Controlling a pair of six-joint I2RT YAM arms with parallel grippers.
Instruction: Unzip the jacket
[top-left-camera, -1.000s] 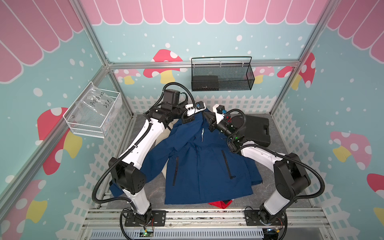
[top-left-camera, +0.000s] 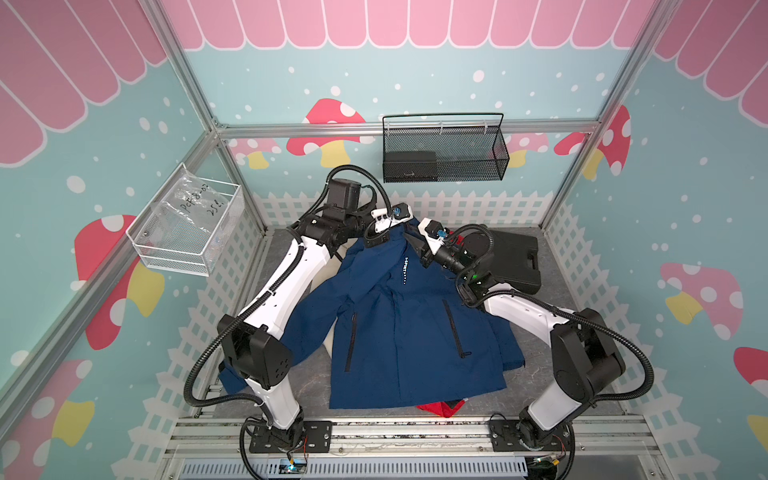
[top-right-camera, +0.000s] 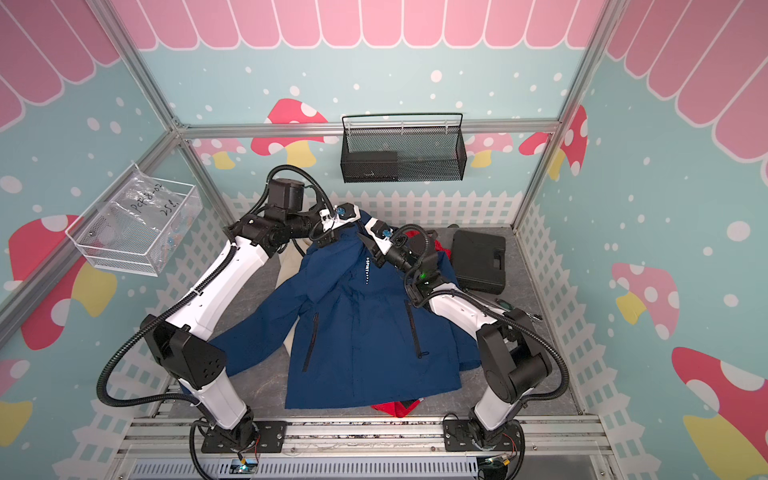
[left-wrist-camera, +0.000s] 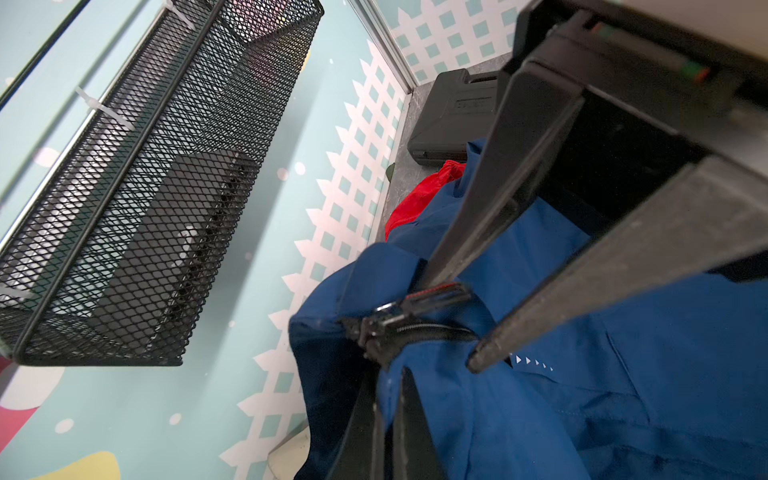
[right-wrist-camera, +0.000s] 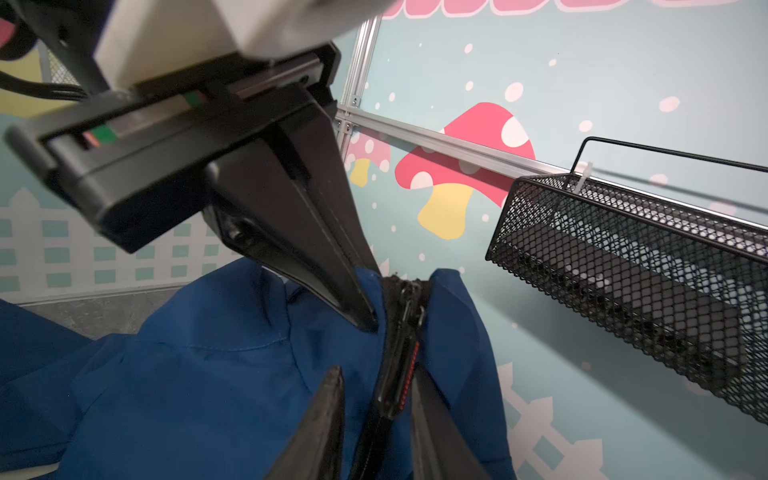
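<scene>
The dark blue jacket (top-left-camera: 400, 336) lies front up, its collar (left-wrist-camera: 344, 300) raised at the far end. At the collar top, my left gripper is shut on a thin fold of blue cloth beside the zipper. The black zipper (right-wrist-camera: 389, 336) runs down from the collar top, and its pull tab (right-wrist-camera: 398, 376), edged in red, hangs along it. My right gripper stands open, one finger on either side of the zipper and the tab in the right wrist view. In the left wrist view, its fingertips (left-wrist-camera: 477, 358) flank the tab, not closed on it.
A black mesh basket (top-left-camera: 448, 152) hangs on the back wall beyond the collar. To the right lies a black case (top-left-camera: 512, 260), near red cloth. A white wire basket (top-left-camera: 188, 224) is on the left wall. Both arms are close together above the collar.
My right gripper has shifted slightly down and nearer the front, with its wrist tilted a little differently. The left arm and the jacket look unchanged.
</scene>
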